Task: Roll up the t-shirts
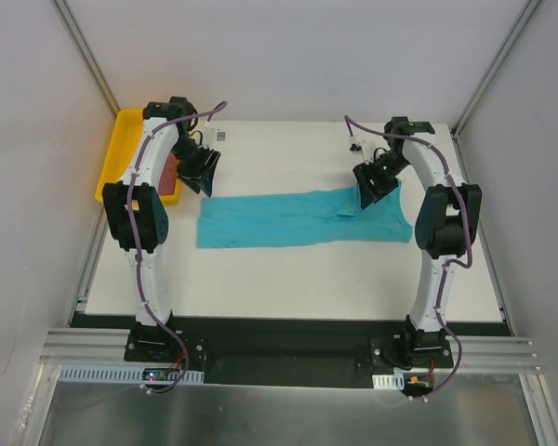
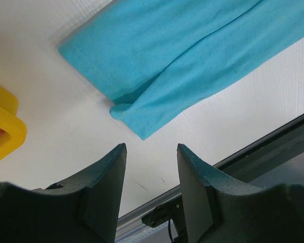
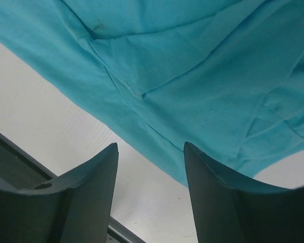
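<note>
A turquoise t-shirt (image 1: 270, 221) lies across the white table as a long flat strip, broader and more crumpled at its right end. Above and just beyond the strip's left end, my left gripper (image 1: 210, 190) is open and apart from the cloth. In the left wrist view the shirt (image 2: 152, 55) shows a folded edge, with nothing between the fingers. Over the right end hangs my right gripper (image 1: 365, 203), also open. Its wrist view shows a loose flap and creases in the shirt (image 3: 172, 101) in front of the empty fingers (image 3: 105, 167).
At the back left stands a yellow bin (image 1: 121, 153) with a dark red item (image 1: 168, 175) inside, partly hidden by the left arm. The white table (image 1: 298, 283) is clear in front of the shirt.
</note>
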